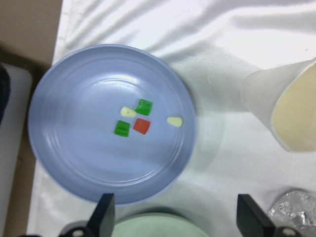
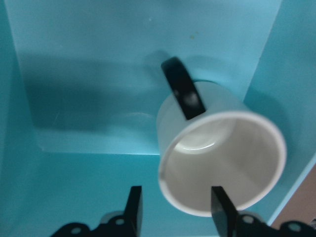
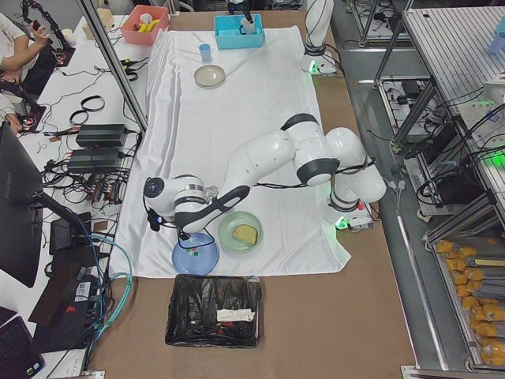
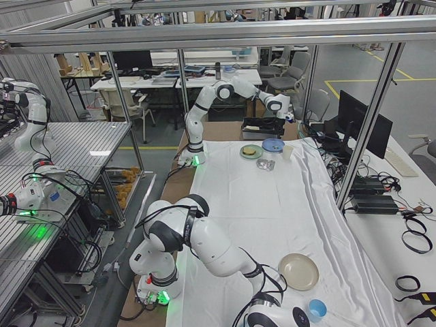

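Note:
My left gripper stands open, nothing between its fingers, above a blue plate [image 1: 111, 163] holding small green, red and pale pieces. A white cup [image 1: 261, 98] stands right of that plate in the left wrist view, with crumpled foil [image 1: 291, 212] and a green plate [image 1: 158, 227] below. The green plate [image 3: 233, 241] carries a yellow sponge-like item [image 3: 245, 234]. My right gripper is open over a blue bin [image 2: 84, 29], beside a white mug [image 2: 173, 128] with a dark handle [image 2: 182, 86].
A black-lined bin [image 3: 197, 332] sits beyond the cloth's edge beside the left arm. A beige plate [image 3: 209, 76], a blue cup [image 3: 205, 52] and a red container [image 3: 158, 28] are at the far end. The middle of the cloth is clear.

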